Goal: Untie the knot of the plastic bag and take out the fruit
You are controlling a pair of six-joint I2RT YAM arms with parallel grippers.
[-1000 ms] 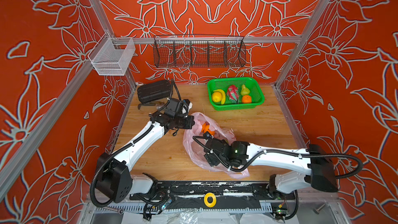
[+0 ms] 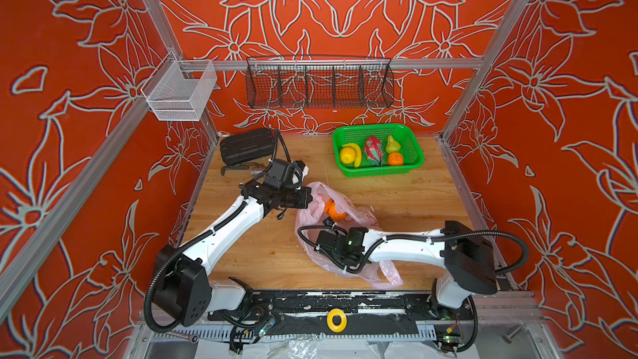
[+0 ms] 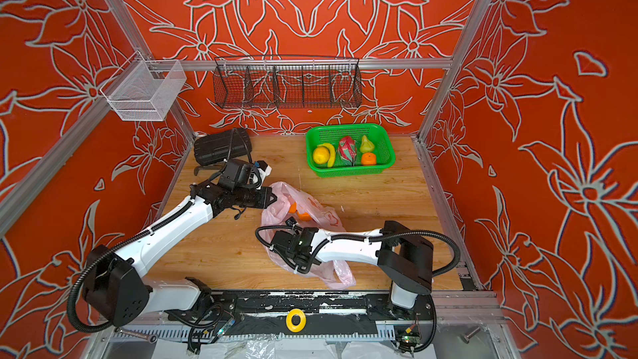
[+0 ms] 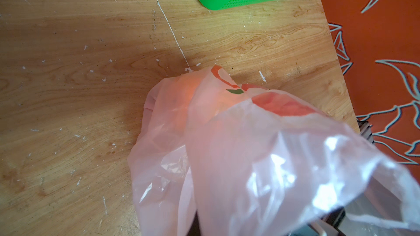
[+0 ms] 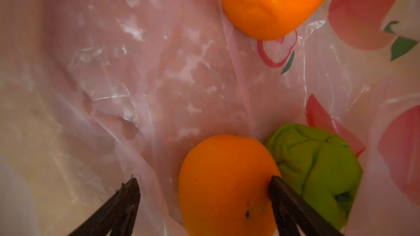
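A pink, translucent plastic bag (image 2: 317,189) lies spread on the table with its mouth wide. My left gripper (image 2: 308,198) is shut on the bag's upper left edge; in the left wrist view the raised plastic (image 4: 271,161) covers most of its fingers. Inside the bag, the right wrist view shows one orange fruit (image 5: 227,179), a crumpled-looking green fruit (image 5: 317,166) beside it and a second orange fruit (image 5: 275,0) farther up. My right gripper is open over the bag. The nearer orange fruit sits between its fingers, closer to the right finger (image 5: 286,198), which overlaps it.
A green basket (image 2: 380,171) at the back right holds several fruits, among them a banana (image 2: 357,154) and a dragon fruit (image 2: 373,149). A black case (image 2: 247,146) lies at the back left. Bare table lies right of the bag.
My right arm has swung leftward over the bag, and its gripper now hangs farther left across the bag's middle. The left arm and the bag's held edge look nearly unchanged.
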